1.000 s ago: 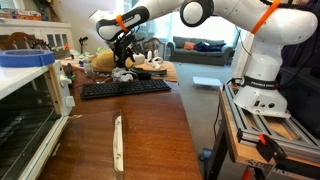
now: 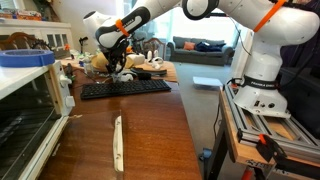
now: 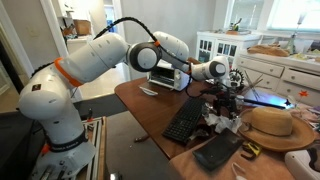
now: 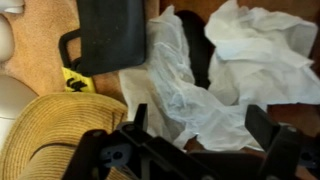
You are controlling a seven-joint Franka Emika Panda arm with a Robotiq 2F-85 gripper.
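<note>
A crumpled white sheet, thin like tissue or plastic (image 4: 180, 85), lies spread on the brown table in the wrist view. Part of a dark object (image 4: 197, 45) shows between its folds. Over the sheet's near edge, my gripper stands open, its two black fingers wide apart with nothing held between them. Exterior view 2 has the gripper (image 3: 235, 92) pointing down just above the white sheet (image 3: 222, 122). How close the fingertips come to the sheet cannot be told.
A straw hat (image 3: 275, 128) and a flat black item (image 3: 217, 150) lie close by. The black keyboard (image 3: 185, 122) is on the sheet's other side. A long pale strip (image 2: 118, 145) rests on otherwise bare tabletop in the foreground of exterior view 1.
Over the last second my gripper has come down a little toward the white sheet. The keyboard and the pale strip have stayed where they were.
</note>
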